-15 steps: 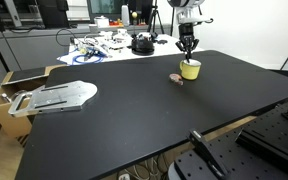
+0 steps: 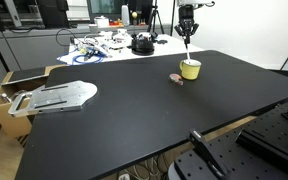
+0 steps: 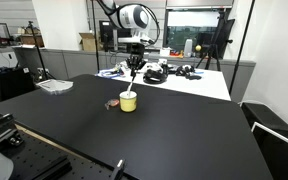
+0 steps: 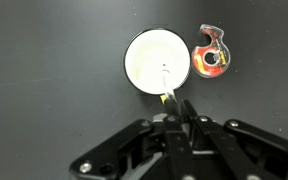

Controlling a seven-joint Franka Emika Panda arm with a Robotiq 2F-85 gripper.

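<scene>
A yellow cup [image 2: 190, 70] with a white inside stands upright on the black table. My gripper [image 2: 186, 37] is above it, shut on the upper end of a slim, pale utensil [image 3: 132, 83]. The utensil's lower end reaches down to the cup's mouth in both exterior views. From the wrist, the white interior of the cup [image 4: 157, 55] shows the utensil [image 4: 167, 82] over its near rim, with the gripper just beyond that edge. Whether the tip is still inside the cup I cannot tell.
A small red-orange object [image 4: 213, 52] with a hole lies close beside the cup. On the left side of the table rests a flat silver piece [image 2: 61, 97]. Most of the black tabletop [image 2: 134, 115] is bare.
The gripper has risen from near the cup's rim to well above it, and a length of the pale utensil now shows between them. Cup and red-orange object have stayed put.
</scene>
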